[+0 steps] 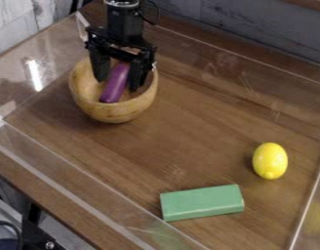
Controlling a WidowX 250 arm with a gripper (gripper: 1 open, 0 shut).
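Note:
My black gripper (120, 61) reaches down from the top into the wooden bowl (113, 109), its fingers open on either side of a purple elongated object (116, 86) lying tilted in the bowl. Whether the fingers touch the object is hard to tell.
A yellow lemon-shaped object (269, 160) lies at the right. A green block (202, 202) lies at the front. The middle of the wooden table (189, 127) is clear, and its edge runs along the lower left.

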